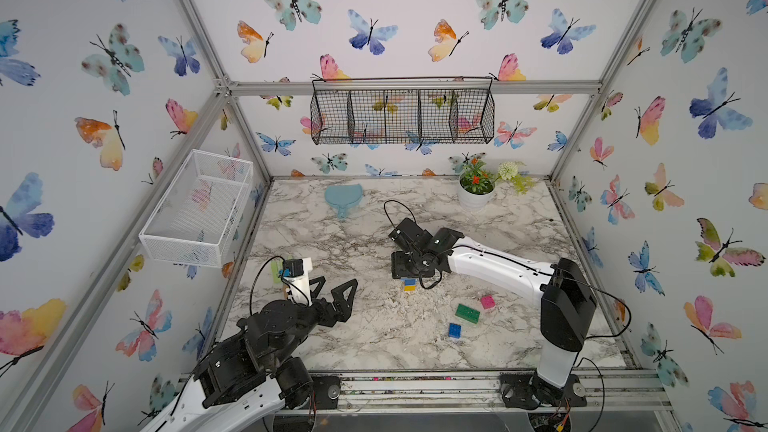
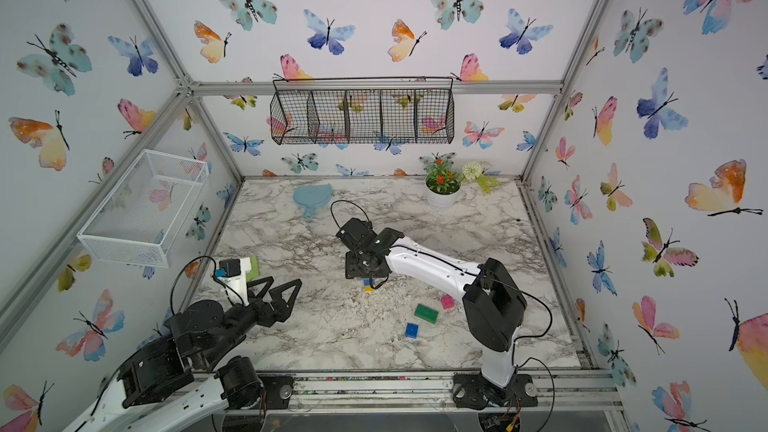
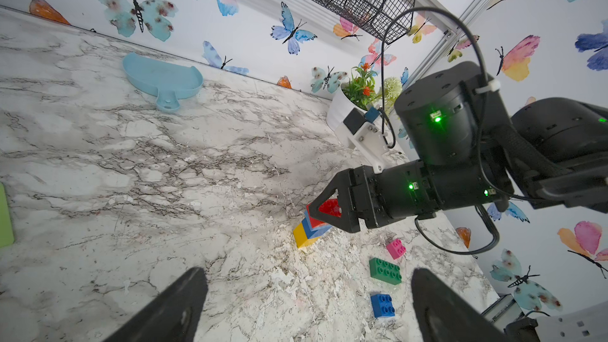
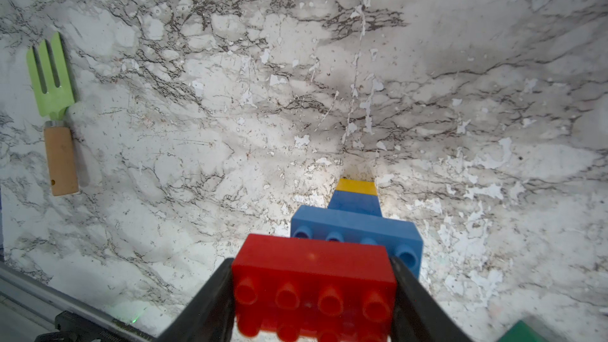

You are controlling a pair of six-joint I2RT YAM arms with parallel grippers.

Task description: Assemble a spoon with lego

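Note:
A red brick (image 4: 313, 256) sits between the fingers of my right gripper, which is shut on it. Under and beyond it the right wrist view shows a long blue brick (image 4: 373, 226), then a smaller blue one (image 4: 354, 202) and a yellow brick (image 4: 356, 186) at the bottom of the stack. In the left wrist view the red brick appears right over the blue part (image 3: 312, 230); whether it is pressed on cannot be told. My left gripper (image 1: 338, 285) stands open and empty at the left front.
Loose on the table lie a green brick (image 1: 468, 313), a pink brick (image 1: 487, 301) and a blue brick (image 1: 454, 330). A light-blue dustpan (image 1: 342, 196), a potted plant (image 1: 475, 192) and a green fork (image 4: 58, 82) lie farther off. The left middle is bare but for the green fork.

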